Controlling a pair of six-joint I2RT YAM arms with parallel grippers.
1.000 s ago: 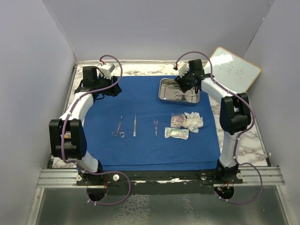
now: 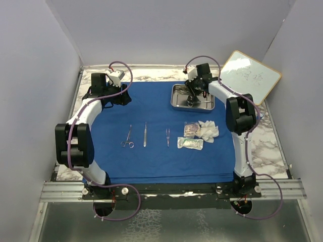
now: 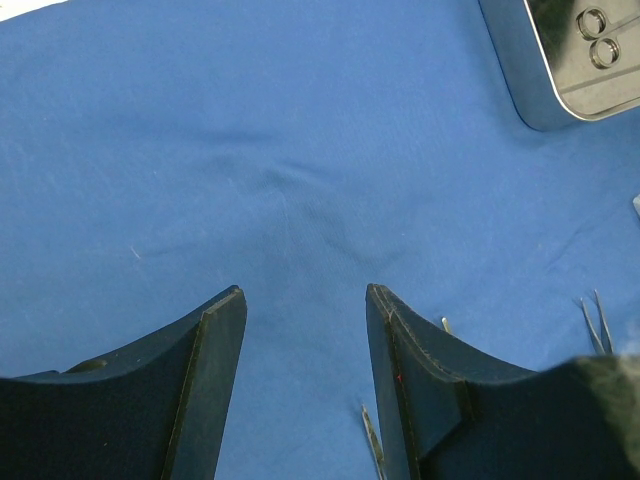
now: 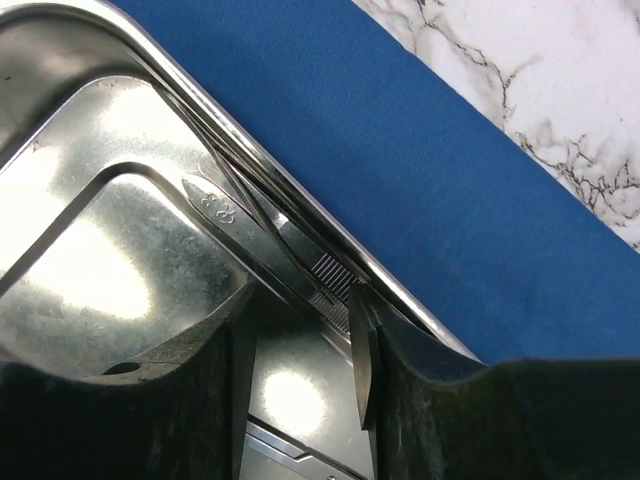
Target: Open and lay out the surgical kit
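Note:
The steel tray (image 2: 177,104) stands at the upper right of the blue cloth. Over it, my right gripper is part open, its fingertips reaching down by the tray's long wall. Ridged metal tweezers (image 4: 225,212) lean along that wall, their ridged part between or just beyond the fingertips; contact cannot be made out. A second metal instrument lies lower in the tray, and two finger rings (image 3: 605,52) show there in the left wrist view. Above bare cloth at the upper left, my left gripper is open and empty.
Laid out on the cloth are scissors (image 2: 128,137), a slim handle (image 2: 145,135) and tweezers (image 2: 168,137). Right of them sit a bagged pack (image 2: 191,129), white gauze (image 2: 207,131) and a sealed packet (image 2: 190,143). A whiteboard (image 2: 250,75) leans behind. The cloth's front is clear.
My right arm has shifted left and lower over the tray, its gripper now deeper at the back wall. The left arm has moved only slightly to the right. The laid-out items are unchanged.

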